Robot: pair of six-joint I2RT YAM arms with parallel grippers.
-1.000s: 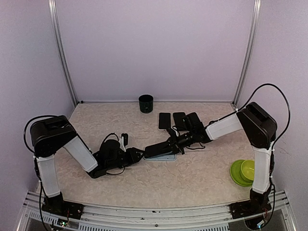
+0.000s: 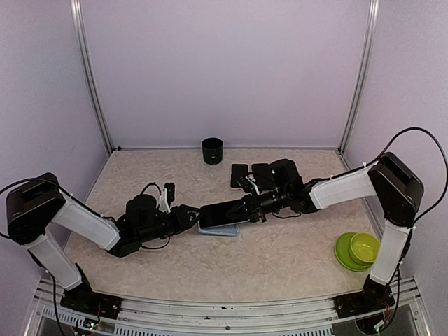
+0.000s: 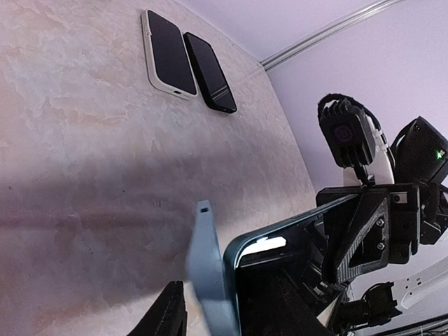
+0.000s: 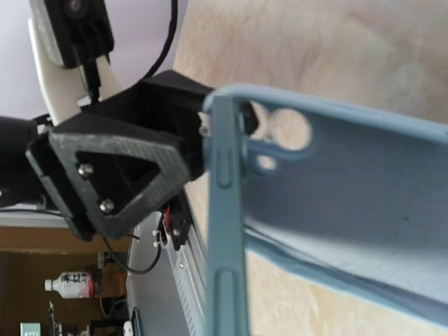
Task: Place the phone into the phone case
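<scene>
A light blue phone case point(image 4: 350, 189) fills much of the right wrist view, with camera holes at one end. In the top view a dark phone point(image 2: 218, 213) lies over the case point(image 2: 217, 231); in the left wrist view its black body point(image 3: 276, 269) is tilted beside the blue case wall. My right gripper point(image 2: 248, 206) is shut on the phone at its right end. My left gripper point(image 2: 194, 215) is at the left end of the case and phone, its fingers part open around that end; whether they touch it is unclear.
Two other phones point(image 2: 239, 175) lie at the back right, a black cup point(image 2: 212, 150) stands at the back, and a green bowl on a plate point(image 2: 363, 248) sits at the front right. The front middle is clear.
The case and phone have shifted left and slightly up with my right gripper. My left arm drew back left and has risen slightly at the left end of them.
</scene>
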